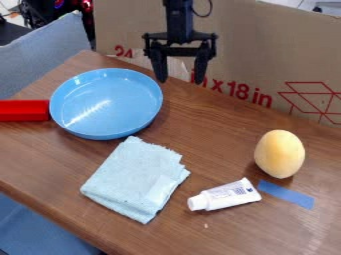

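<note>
My black gripper hangs open at the top of the camera view, in front of the cardboard wall and just above the back of the table, with nothing between its fingers. Below and left of it lies a blue plate, empty. A folded pale blue cloth rests at the front middle. A white tube lies right of the cloth, and a yellow oval object sits on the right.
A red object lies at the left beside the plate. A blue tape strip is on the right. Cardboard walls the back; the table is clear in the middle.
</note>
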